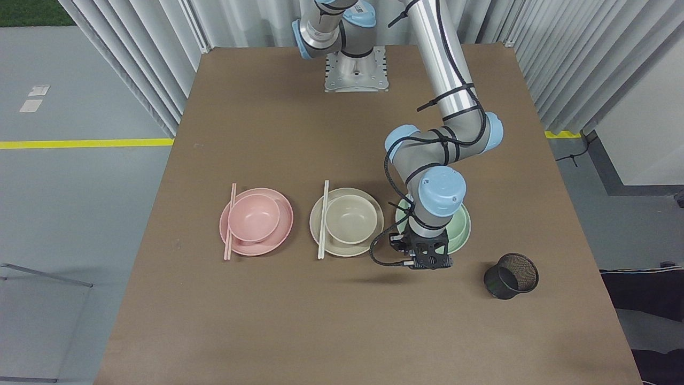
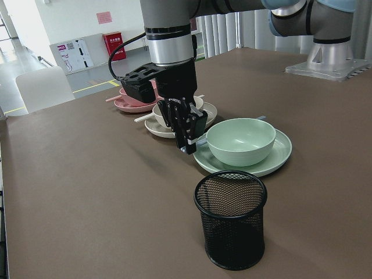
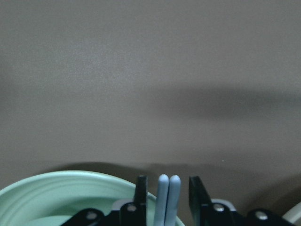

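My gripper (image 2: 187, 142) is low at the near edge of the green plate (image 2: 279, 151), beside the green bowl (image 2: 240, 140). In the wrist view its fingers stand apart on either side of two pale blue chopsticks (image 3: 171, 200), with some space visible beside them. The chopsticks lie across the plate's edge. A black mesh cup (image 1: 511, 276) stands to the right in the front view. The cream bowl (image 1: 351, 218) and plate with white chopsticks (image 1: 323, 218) sit left of me, the pink set (image 1: 254, 218) farther left.
The table (image 1: 352, 327) is clear in front of the dishes and behind them toward the robot base (image 1: 356, 74). The mesh cup is the nearest free-standing obstacle.
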